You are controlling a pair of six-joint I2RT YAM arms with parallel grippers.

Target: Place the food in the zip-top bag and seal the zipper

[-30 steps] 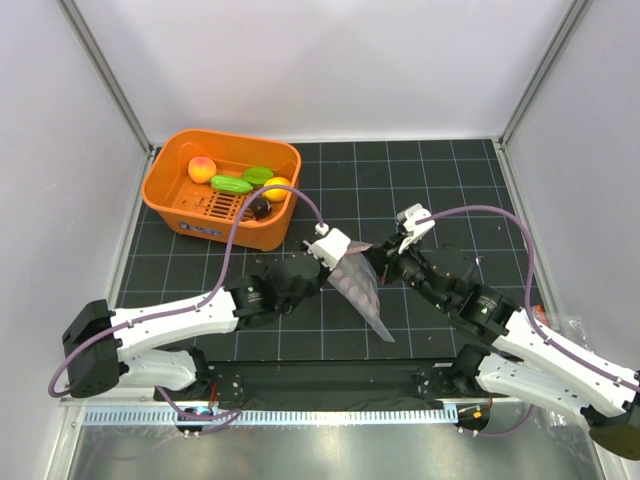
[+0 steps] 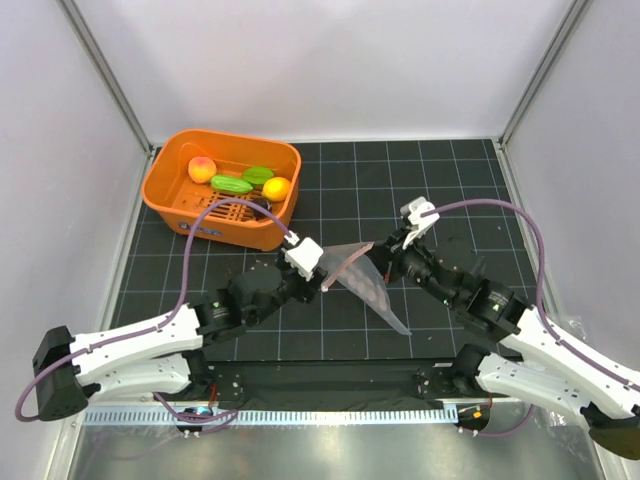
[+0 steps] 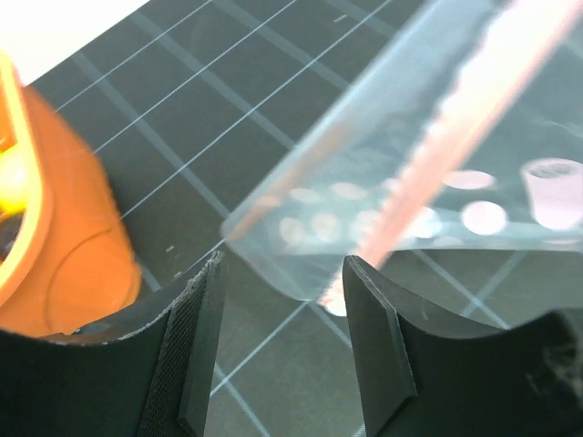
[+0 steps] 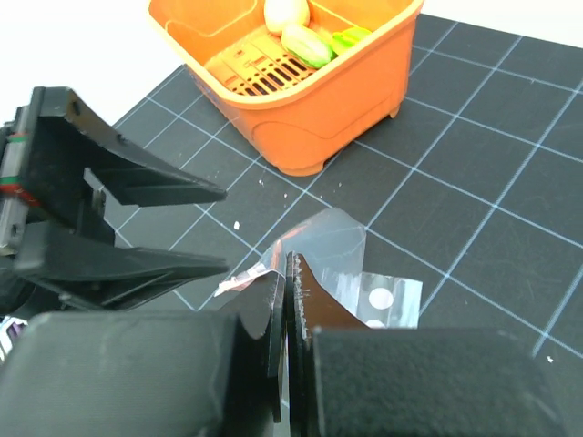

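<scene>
The clear zip top bag [image 2: 365, 285] with its pinkish zipper strip [image 3: 428, 164] hangs between my grippers over the dark mat. My right gripper is shut on the bag near one end of the zipper. My left gripper is open, its fingers just short of the strip's lower end. The orange basket [image 2: 170, 205] at back left holds a peach [image 2: 201, 169], a green cucumber [image 2: 231, 185], a green leaf-like item [image 2: 257, 175], a yellow round fruit [image 2: 276, 189] and a dark item partly hidden.
The gridded mat [image 2: 400, 170] is clear at the back right and around the bag. White walls [image 2: 590, 180] border the sides and back. The basket's near wall [image 3: 82, 237] is close beside the left gripper.
My left gripper has moved back to the left, away from my right gripper, and more of the bag and zipper strip now shows between them. The right gripper has barely moved.
</scene>
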